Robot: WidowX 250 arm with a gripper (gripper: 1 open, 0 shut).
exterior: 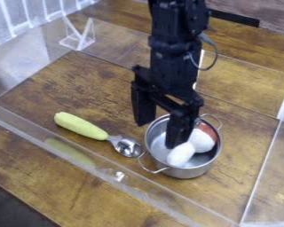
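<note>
The black gripper (163, 117) is open, reaching down over a steel pot (199, 165) with two handles. One finger hangs over the pot's interior, the other just outside its left rim. In the pot lie white objects (184, 152), one with a red part (209, 130), partly hidden by the gripper. To the left, a metal spoon with a thick pale yellow-green handle lies on the wooden table.
Clear plastic walls edge the work area along the front and right. A white railed item (79, 35) is at the back left.
</note>
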